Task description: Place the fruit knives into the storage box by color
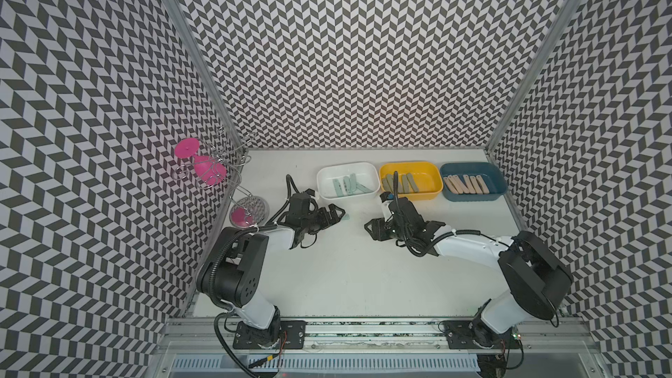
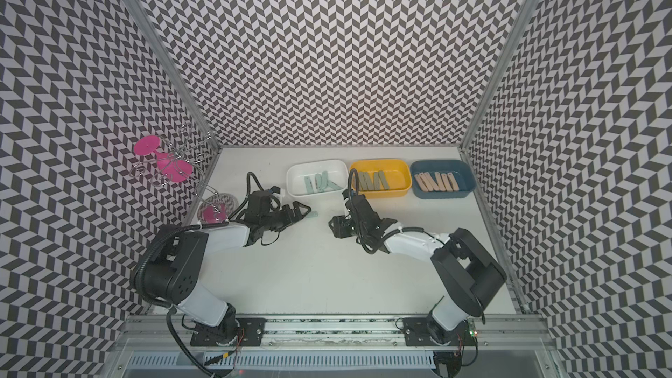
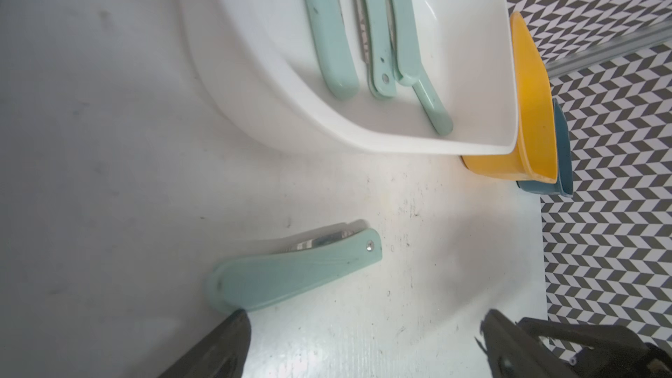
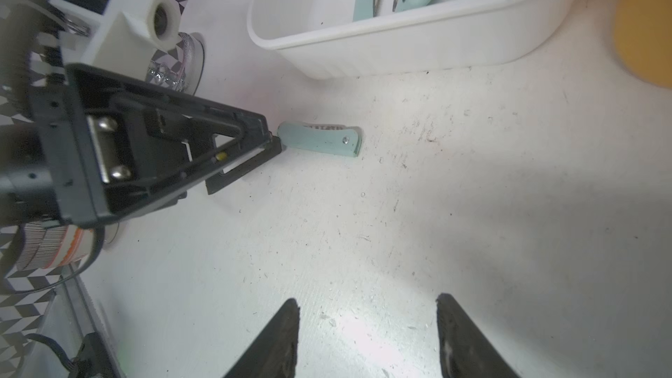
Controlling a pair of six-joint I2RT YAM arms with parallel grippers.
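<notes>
A mint-green folding knife (image 3: 301,274) lies on the white table in front of the white box (image 3: 336,129). My left gripper is open above the table, its fingers apart and the knife ahead of them, not gripped. From the right wrist view, the left fingertips reach the near end of the knife (image 4: 318,138); contact cannot be told. Several mint knives (image 3: 378,24) rest inside the white box. My right gripper stands open with only bare table between its fingers. The yellow box (image 1: 427,192) contains several grey-green knives (image 1: 411,182); the dark blue box (image 1: 498,180) contains several pale pinkish ones (image 1: 469,183).
All three boxes stand side by side along the back. At the left stands a wire rack (image 1: 234,168) with pink discs (image 1: 208,169). Both arms face each other near the middle, a small gap between them. The front of the table (image 1: 336,280) is clear.
</notes>
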